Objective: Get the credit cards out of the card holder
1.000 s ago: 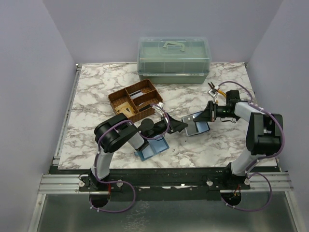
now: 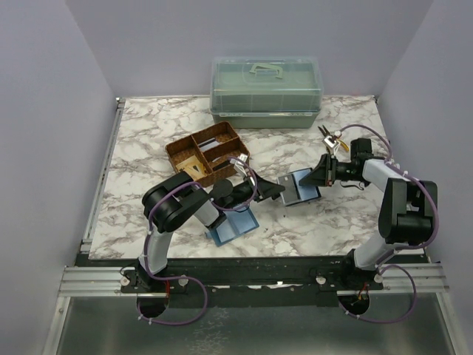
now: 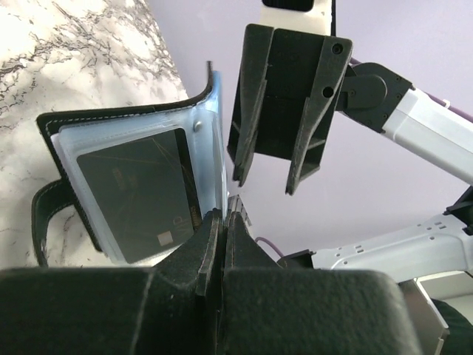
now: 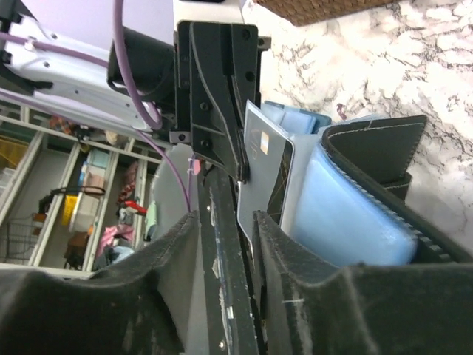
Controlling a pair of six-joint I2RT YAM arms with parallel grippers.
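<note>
The card holder (image 2: 303, 185), blue plastic sleeves in a black cover, is held up between my grippers. A dark card (image 3: 133, 192) with gold lines shows in its sleeve in the left wrist view; a grey card face shows in the right. My left gripper is shut at the holder's edge, with what is between its fingers too thin to make out. My right gripper (image 2: 325, 177) is at the holder's right part; in its wrist view the fingers (image 4: 284, 288) are blurred beside the sleeves, their opening unclear.
A wooden organiser (image 2: 177, 148) stands behind the left arm, a lidded green box (image 2: 266, 111) at the back. Blue sleeves (image 2: 229, 229) lie at the front left, pliers (image 2: 332, 140) at the back right. The front middle is clear.
My right gripper has shifted slightly toward the front from its place about a second ago, and more of the blue sleeve shows. The left arm is nearly still.
</note>
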